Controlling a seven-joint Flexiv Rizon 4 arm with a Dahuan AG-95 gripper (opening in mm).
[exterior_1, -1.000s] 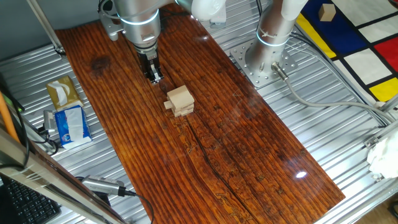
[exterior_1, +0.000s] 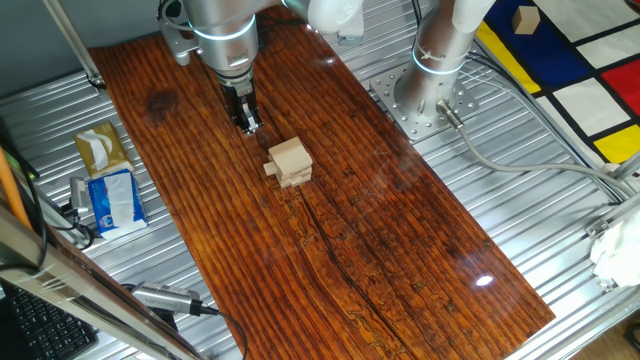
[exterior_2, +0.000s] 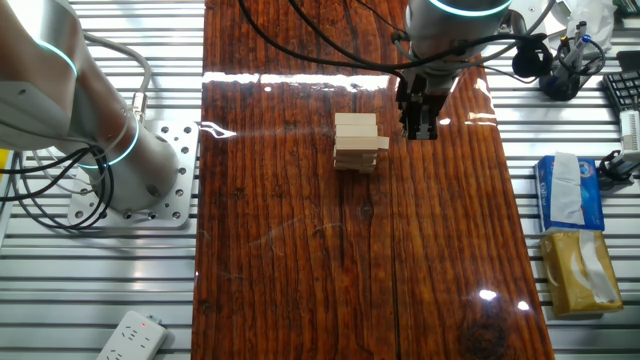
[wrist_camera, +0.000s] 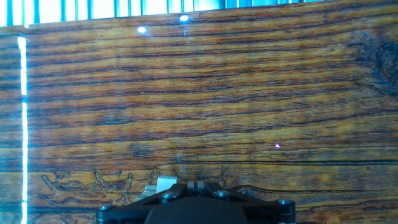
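Observation:
A small stack of pale wooden blocks (exterior_1: 291, 161) stands near the middle of the brown wooden board. One block (exterior_2: 384, 143) juts from its side toward my gripper. My gripper (exterior_1: 251, 128) points down beside the stack, apart from it; in the second exterior view the gripper (exterior_2: 421, 132) is just right of the blocks. In the wrist view my gripper looks shut, its fingertips close together with nothing visible between them. A pale patch (wrist_camera: 166, 183) shows at its left there, probably part of the stack, most of which is hidden.
Bare board (exterior_1: 400, 260) lies open on the far side of the stack. The robot base (exterior_2: 150, 175) stands off one long edge; blue (exterior_1: 117, 203) and yellow (exterior_1: 104, 150) tissue packs lie off the other. Black cables (exterior_2: 350, 62) hang above the board.

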